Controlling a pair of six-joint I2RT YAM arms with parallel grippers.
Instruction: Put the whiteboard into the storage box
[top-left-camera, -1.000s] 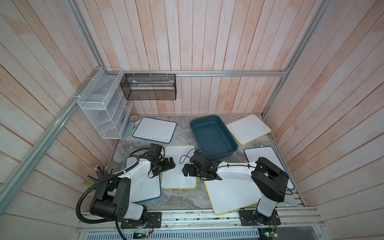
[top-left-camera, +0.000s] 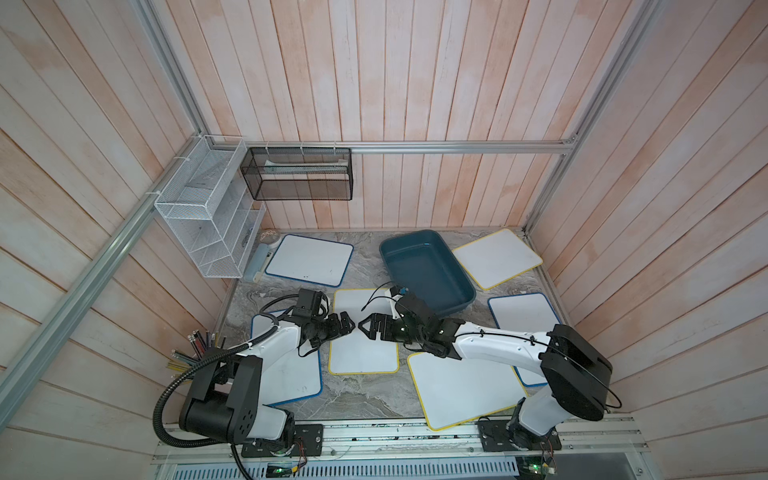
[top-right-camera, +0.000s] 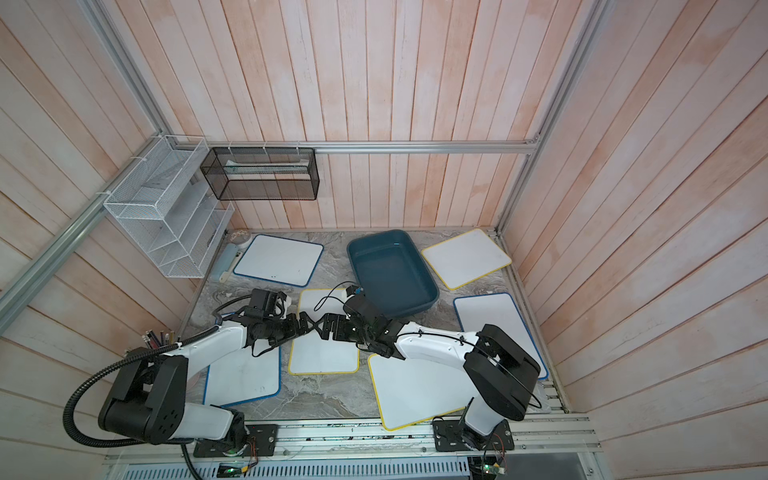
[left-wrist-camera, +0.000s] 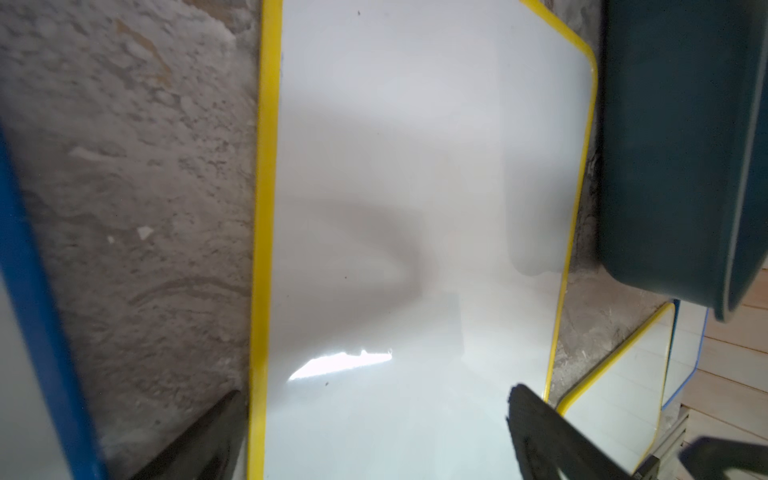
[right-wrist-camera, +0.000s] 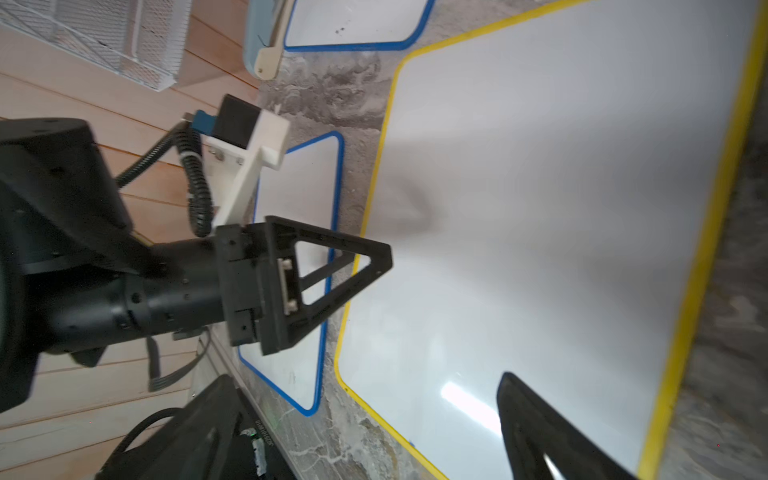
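Observation:
A white whiteboard with a yellow rim (top-left-camera: 364, 357) lies on the grey marbled table between my two arms. My left gripper (top-left-camera: 345, 323) hovers over its left part, and my right gripper (top-left-camera: 374, 325) over its right part, the two facing each other closely. In the left wrist view the fingers (left-wrist-camera: 552, 436) of my left gripper stand wide apart over the board, nothing held. Wide apart too are the right gripper's fingers (right-wrist-camera: 552, 428) in the right wrist view, with only the board's surface beyond. Behind the right gripper stands the empty dark teal storage box (top-left-camera: 425, 268).
Blue-rimmed boards lie at back left (top-left-camera: 310, 260), front left (top-left-camera: 292, 372) and right (top-left-camera: 524, 312). Yellow-rimmed boards lie at back right (top-left-camera: 497, 257) and front right (top-left-camera: 464, 388). White wire shelves (top-left-camera: 208, 212) and a black mesh basket (top-left-camera: 296, 174) hang at the left and back.
The middle board has shifted slightly right. My right gripper has moved a little left and its arm has swung outward to the right. My left gripper has edged slightly right.

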